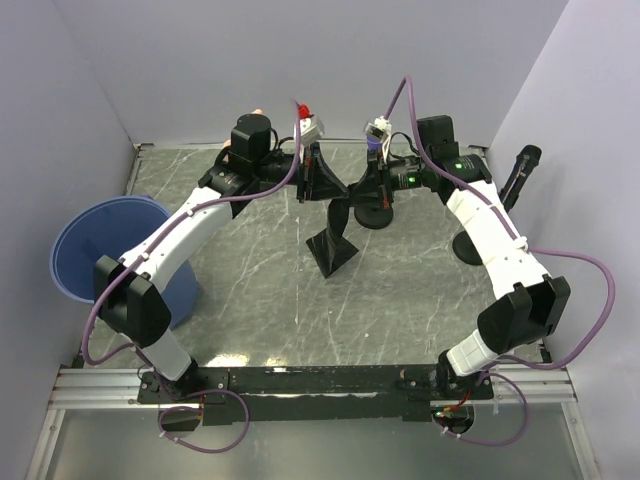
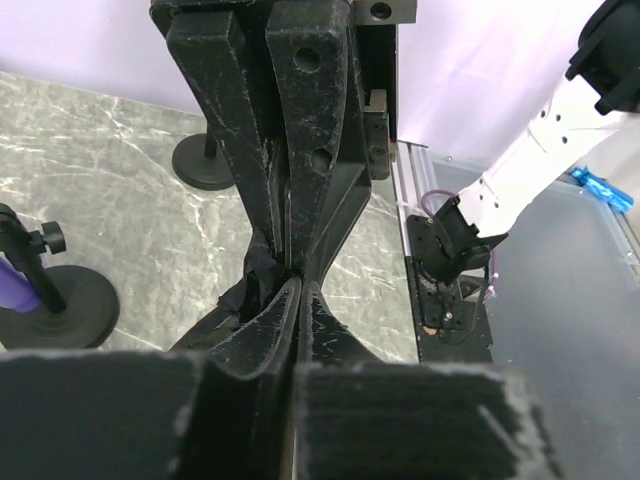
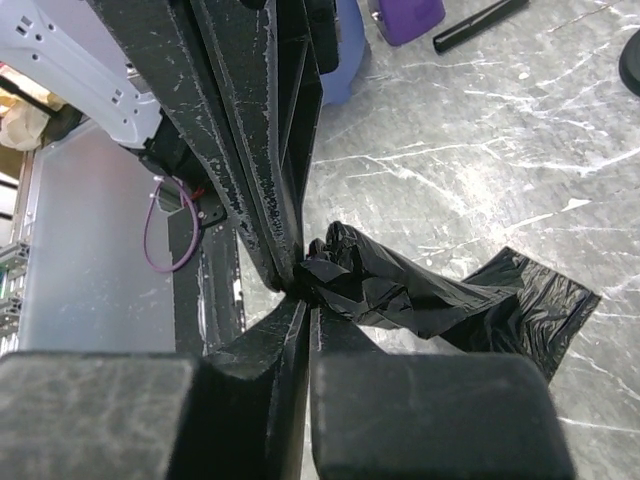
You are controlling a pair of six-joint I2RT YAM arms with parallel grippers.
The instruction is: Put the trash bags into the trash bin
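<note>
A black trash bag (image 1: 333,250) hangs at mid-table, its lower part spread on or near the marble top, its crumpled top (image 3: 380,280) at the fingertips. My left gripper (image 1: 331,187) and right gripper (image 1: 365,190) meet above it, both shut. The right gripper has the bag's top at its tips, pinched thin. The left gripper touches the same bunched top; how much plastic lies between its fingers is hidden. The blue trash bin (image 1: 95,240) stands at the left.
Black round stands (image 2: 60,315) sit behind and at the right, one with a purple object (image 2: 12,290). White walls enclose the table. Bare marble (image 1: 260,300) lies at the front and left of centre.
</note>
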